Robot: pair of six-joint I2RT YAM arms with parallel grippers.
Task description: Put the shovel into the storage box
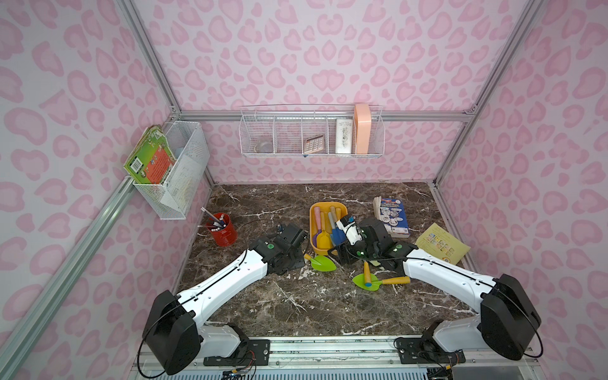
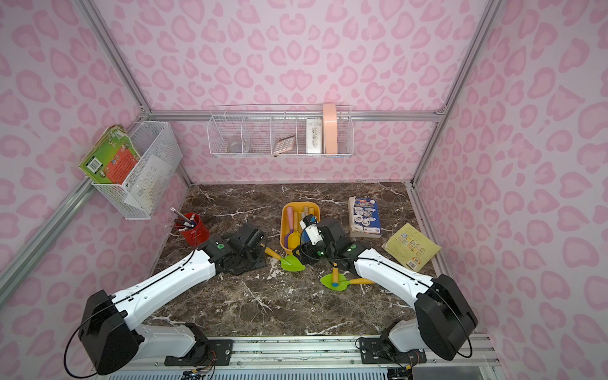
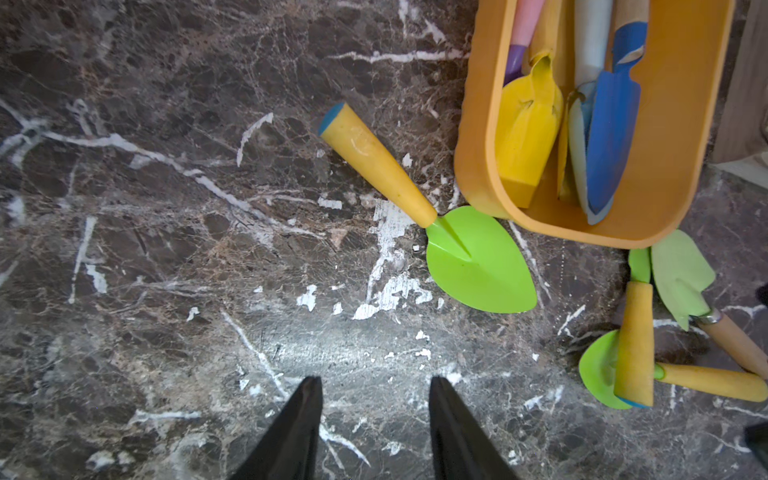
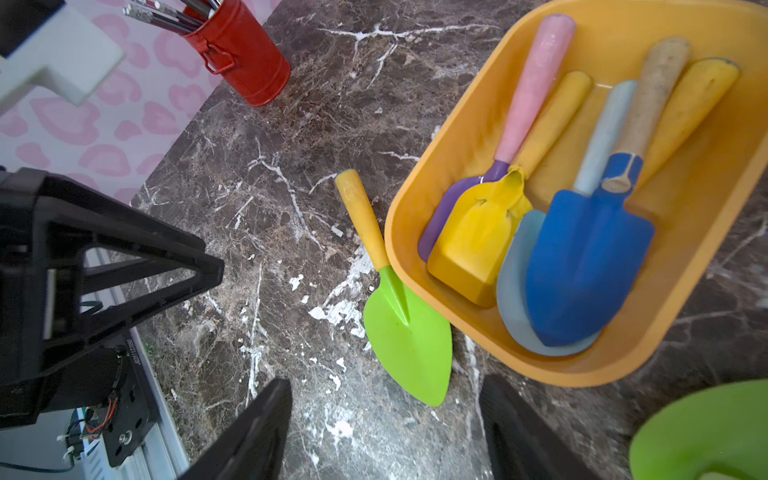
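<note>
A yellow-orange storage box [image 4: 580, 369] stands on the marble table with several shovels inside, among them a blue one [image 4: 588, 260] and a yellow one [image 4: 480, 232]. Just outside its near left corner lies a green shovel [image 3: 480, 260], its yellow handle pointing left. My left gripper is parted above bare marble, nearer the front than this shovel, with nothing between its fingers. Over the table beside the box's front, my right gripper is also parted and empty. More shovels, including another green-bladed one [image 3: 600, 369], lie overlapped on the right.
A red bucket [image 1: 223, 230] of pens stands at the left. Books [image 1: 392, 216] and a yellow booklet [image 1: 442, 243] lie on the right. A wire rack [image 1: 288, 136] hangs on the back wall. Open marble lies along the front.
</note>
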